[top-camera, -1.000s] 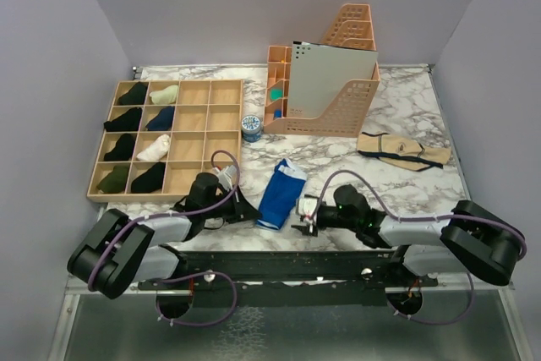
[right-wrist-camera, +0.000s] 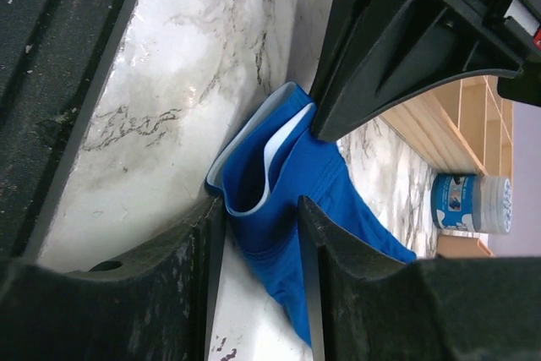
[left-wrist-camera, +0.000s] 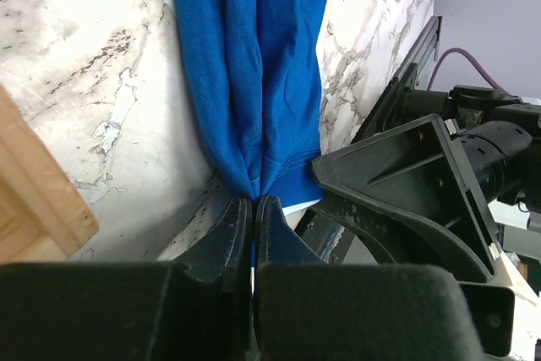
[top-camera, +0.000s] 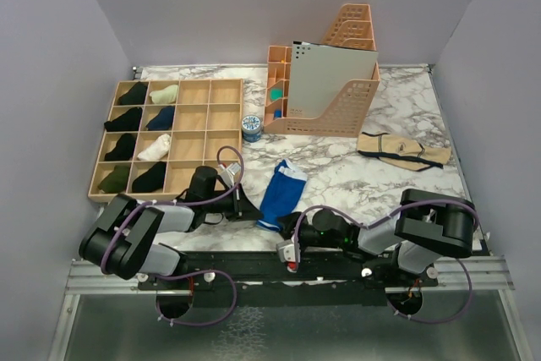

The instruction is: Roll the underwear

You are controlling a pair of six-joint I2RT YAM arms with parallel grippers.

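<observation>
Blue underwear [top-camera: 281, 192] lies folded lengthwise on the marble near the front edge, its white-edged end bunched. My left gripper is shut at one end of it, with blue cloth running right up to its fingertips; whether cloth is pinched between them is unclear. My right gripper is part open at that same end, its fingertips either side of the bunched, curled blue cloth. The left gripper's fingers show beside it in the right wrist view.
A wooden grid box [top-camera: 195, 113] with rolled garments is at the left. A tub [top-camera: 251, 128], a tan file organiser [top-camera: 333, 124] and a striped beige cloth [top-camera: 404, 150] lie behind and right. The front edge is close.
My right arm has moved left and forward onto the underwear's near end, its wrist turning. My left gripper has shifted slightly and stays by the cloth.
</observation>
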